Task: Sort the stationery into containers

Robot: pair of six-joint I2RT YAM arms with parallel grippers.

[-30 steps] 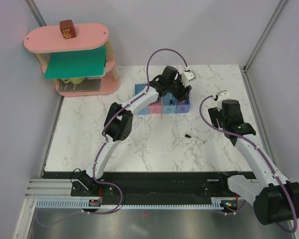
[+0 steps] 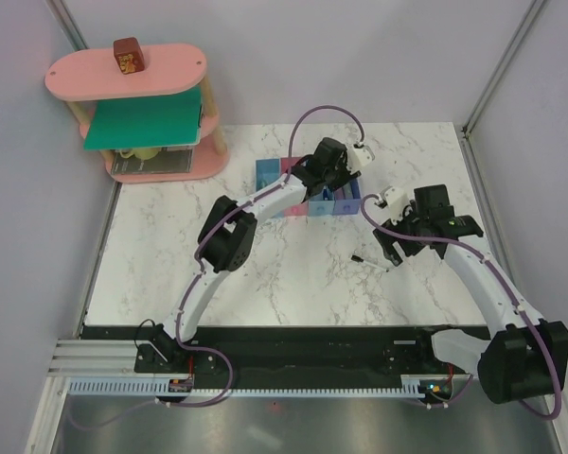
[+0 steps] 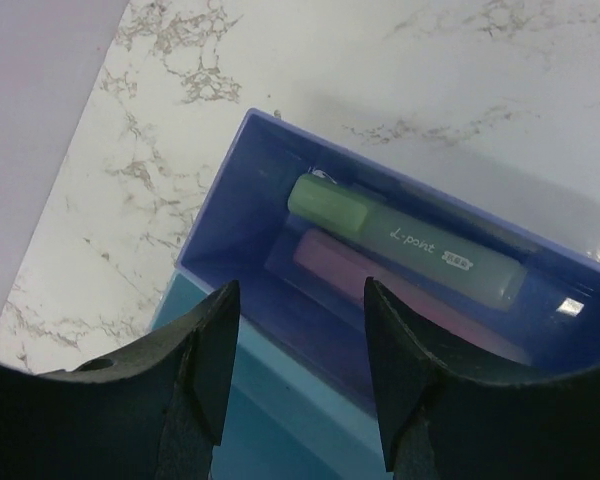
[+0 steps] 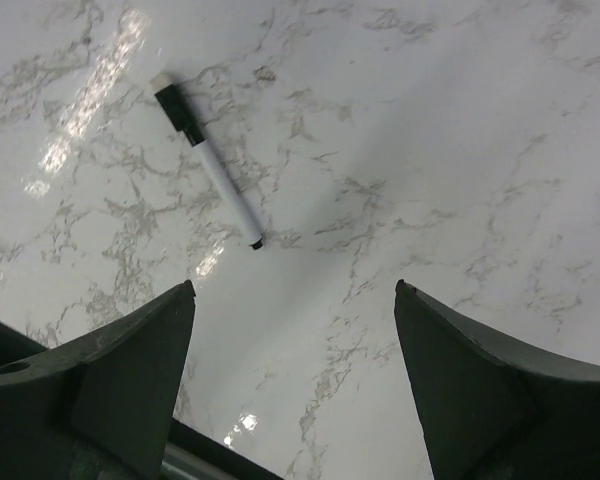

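Observation:
A row of blue and pink containers [image 2: 346,206] stands at the back centre. My left gripper hangs over it, fingers apart with nothing between them. Inside a blue compartment below lie a green highlighter [image 3: 410,243] and a pink one [image 3: 345,265]. My right gripper is open above the table on the right, empty. A white marker with a black capped end [image 4: 220,178] lies on the marble in front of it, beyond the fingertips in the right wrist view.
A pink shelf unit [image 2: 170,66] with green board and a brown box on top stands at the back left. The marble table [image 2: 142,265] is clear at the left and front centre.
My right gripper has moved toward the front left, closer to the marker. The left gripper has shifted slightly over the containers.

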